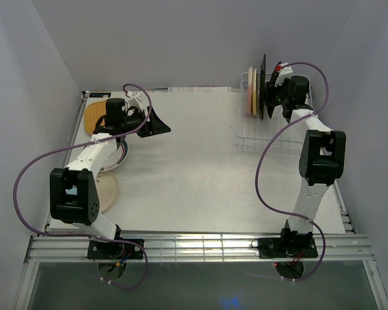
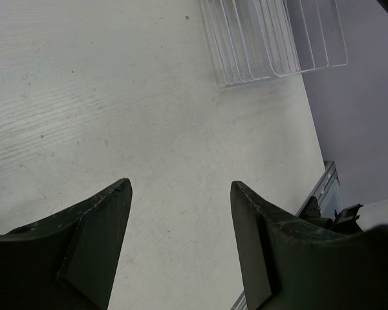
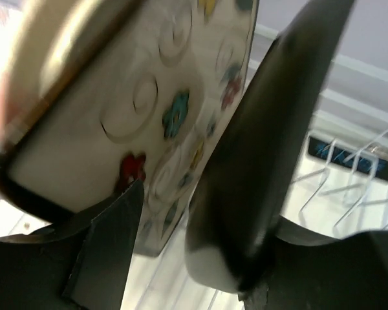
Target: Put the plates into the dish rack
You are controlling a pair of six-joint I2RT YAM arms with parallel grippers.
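Several plates stand upright in the left part of the wire dish rack point(image 1: 252, 142): pale and yellow ones, then dark-edged ones point(image 1: 262, 71). The right wrist view shows a floral plate point(image 3: 142, 103) beside a dark plate point(image 3: 265, 142). My right gripper point(image 1: 277, 93) is part open around the dark plate; whether it grips is unclear. My left gripper point(image 1: 156, 126) stands open and empty over the table's left side. Under and beside that arm lie an orange plate point(image 1: 92, 115), a white rimmed plate point(image 1: 113, 161) and a beige plate point(image 1: 106, 194).
The middle of the table point(image 1: 187, 168) is clear. Grey walls border the back and sides; the rack is at the back right.
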